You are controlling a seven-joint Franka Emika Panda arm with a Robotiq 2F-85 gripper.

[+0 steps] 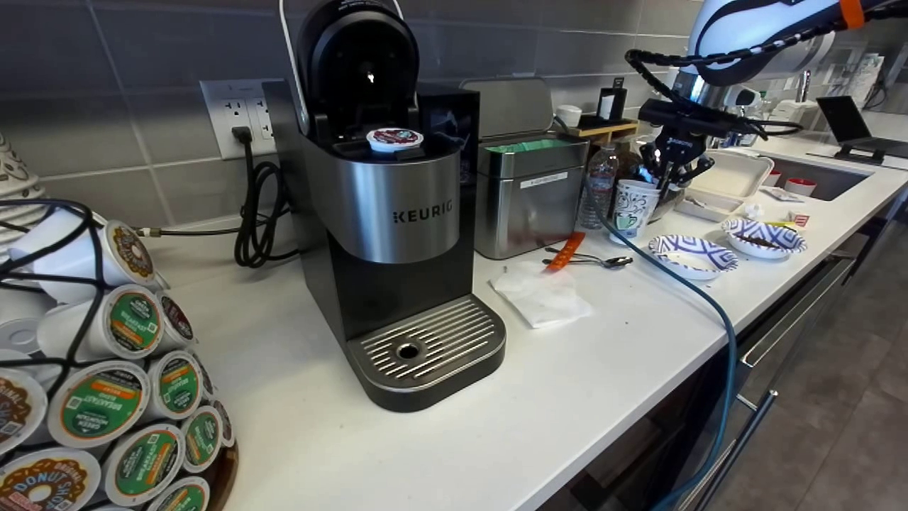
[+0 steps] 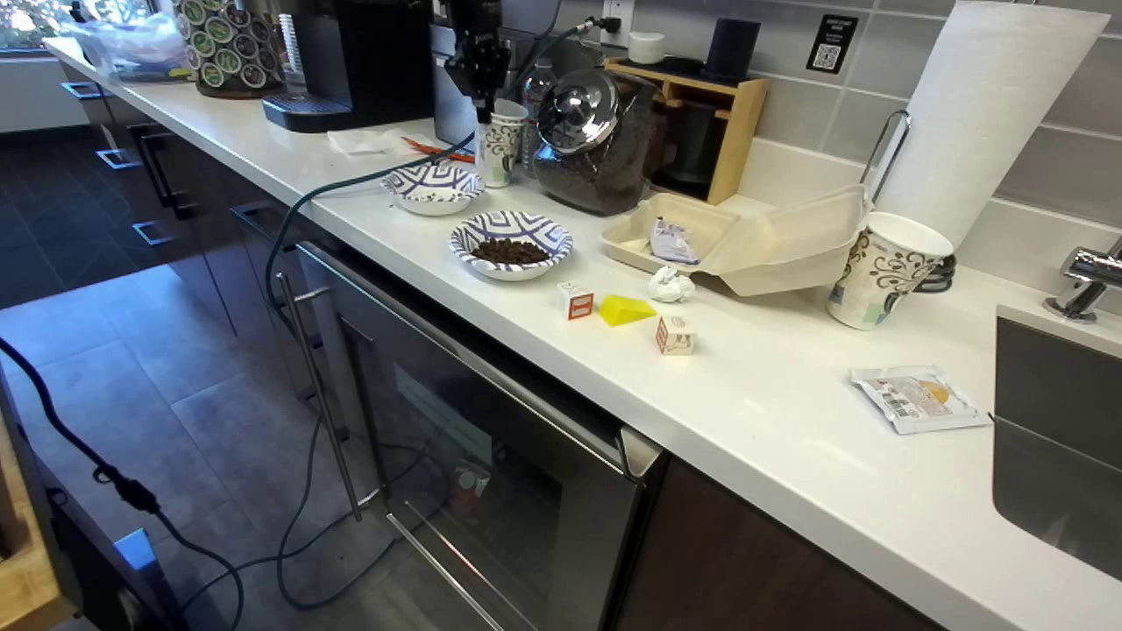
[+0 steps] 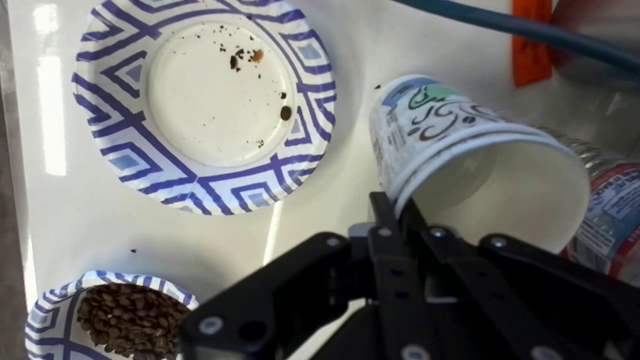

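Observation:
A white paper cup (image 3: 456, 126) with a swirl print stands beside the clear bottle (image 1: 601, 180), its open mouth showing empty in the wrist view. My gripper is shut on the cup's near rim, one finger outside the wall and the other inside. In exterior view 1 the gripper (image 1: 665, 180) reaches down onto the right side of the cup (image 1: 634, 211). From the other side, the cup (image 2: 500, 145) is seen below the gripper (image 2: 485, 114), and its base appears to be on or very near the counter.
Close by are a patterned bowl (image 3: 213, 144) with dark crumbs and another bowl (image 2: 512, 244) holding coffee beans. A glass bean jar (image 2: 589, 179) stands close behind the cup. A blue cable (image 1: 685, 285) crosses the counter. The coffee maker (image 1: 400, 213) has clear counter in front.

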